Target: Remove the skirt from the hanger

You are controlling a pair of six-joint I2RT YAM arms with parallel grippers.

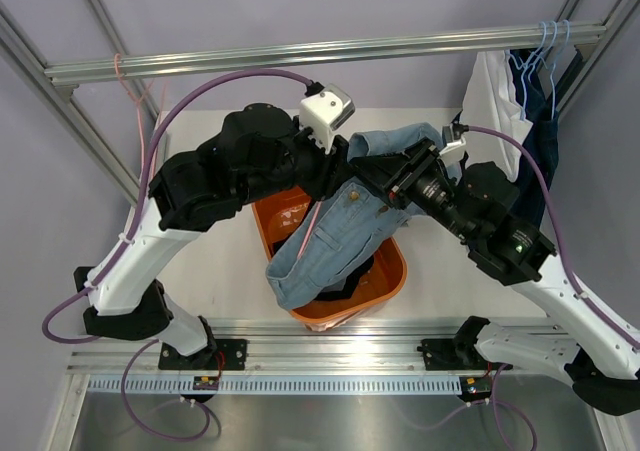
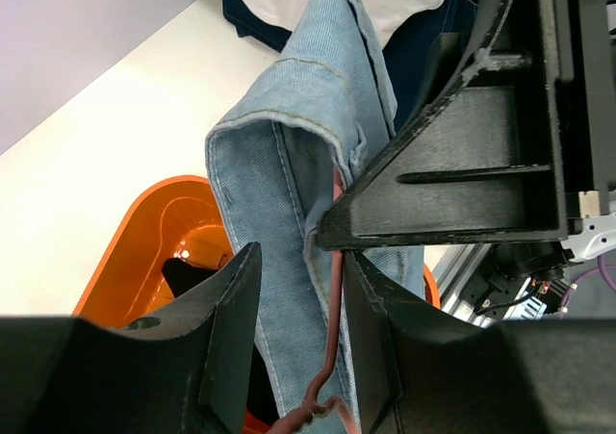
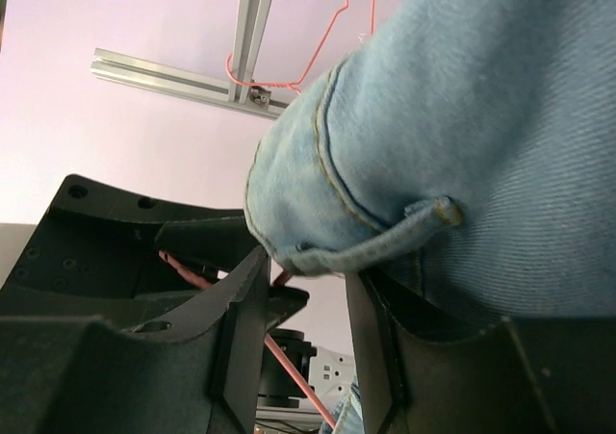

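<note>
The light-blue denim skirt hangs between my grippers over the orange bin, its folded top at my fingers. A pink hanger runs up into the denim, with my left gripper shut on it. My right gripper is close against the skirt's waistband, its fingers part open at the denim edge; whether cloth lies between them is hard to tell.
The orange bin holds dark cloth. Dark and white garments hang on blue hangers at the rail's right. Pink hangers hang at the left. The white board's sides are clear.
</note>
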